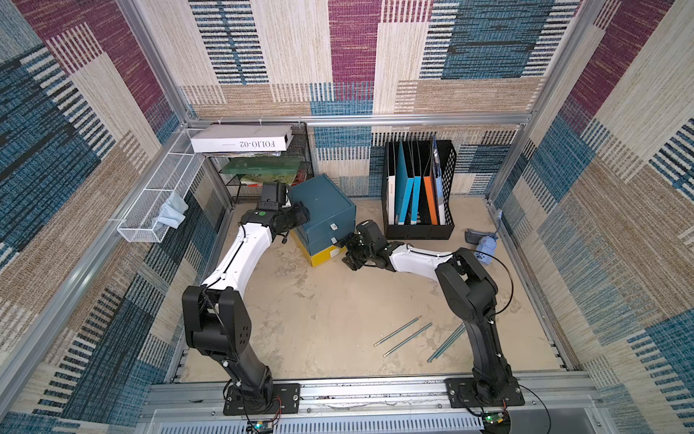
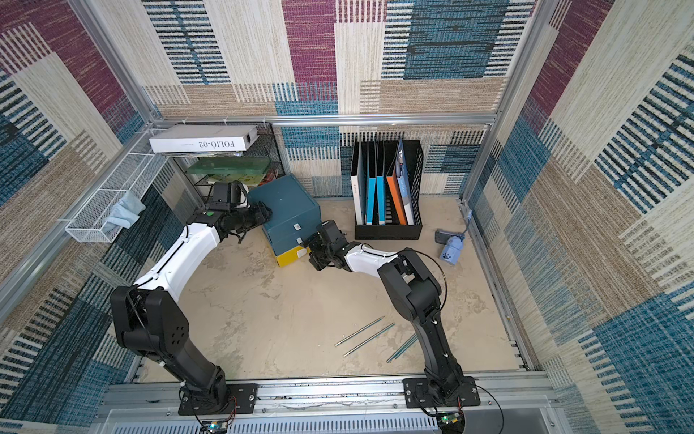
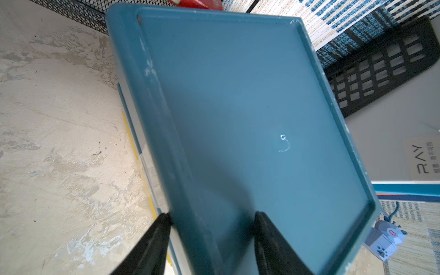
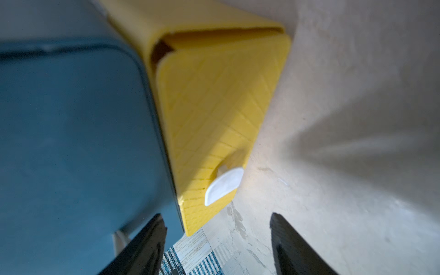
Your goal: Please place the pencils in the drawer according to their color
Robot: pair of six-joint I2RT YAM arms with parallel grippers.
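The drawer unit, with blue drawers (image 1: 323, 207) over a yellow drawer (image 4: 215, 119), stands at back centre-left. My left gripper is open on its top, one finger either side of the left rim. My right gripper is open at the front, facing the yellow drawer and its white handle (image 4: 223, 185), with nothing visible between the fingers. Several teal pencils (image 1: 407, 338) lie on the front right of the table.
A black file holder (image 1: 419, 230) with folders stands at back right, a wire rack (image 1: 303, 141) at back left. A pale blue object (image 1: 485, 249) lies at the right. The front-centre table is clear.
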